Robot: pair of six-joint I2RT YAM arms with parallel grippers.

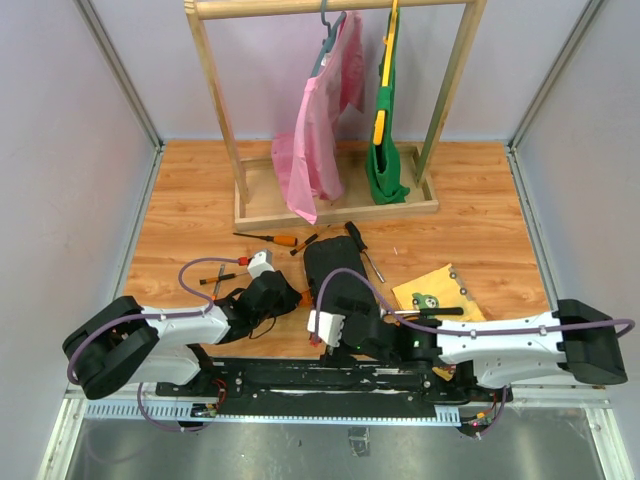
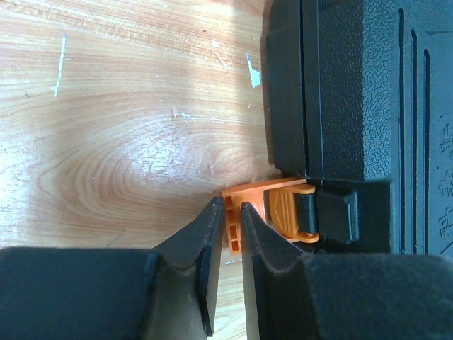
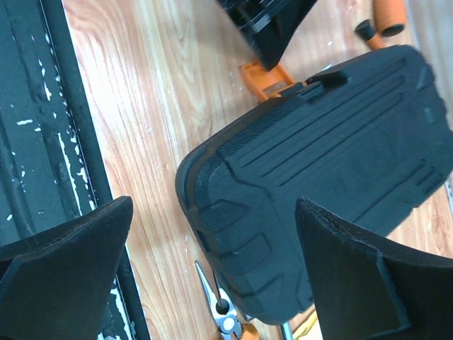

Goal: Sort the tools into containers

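Observation:
A black tool case (image 1: 333,258) lies on the wooden table near the middle, its lid down. On its left side is an orange latch (image 2: 248,191), with my left gripper shut on its edge. My right gripper stands open over the near end of the case, nothing between its fingers. An orange-handled screwdriver (image 1: 284,240) and a small dark-tipped tool (image 1: 309,241) lie beyond the case. At its far right corner is a black-handled screwdriver (image 1: 354,236). Pliers (image 3: 226,320) poke out beside the case, partly hidden.
A yellow pouch (image 1: 438,287) with a green animal picture lies at the right, a black-handled tool (image 1: 440,311) across it. More thin tools (image 1: 218,279) lie left of the case. At the back stands a wooden rack (image 1: 245,218) with hanging clothes.

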